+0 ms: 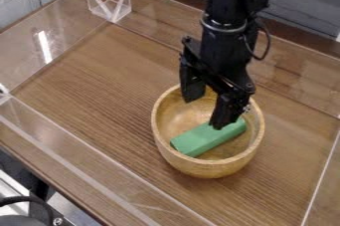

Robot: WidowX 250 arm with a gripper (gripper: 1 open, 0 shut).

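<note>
A black robot arm reaches down from the top of the camera view to a round tan bowl. Its black gripper stands open over the back part of the bowl. A green block lies on the bowl's floor, in front of and below the gripper, with no clear hold on it.
The wooden table is mostly clear on the left and right. A clear plastic object stands at the back left. Dark cables lie at the front left corner.
</note>
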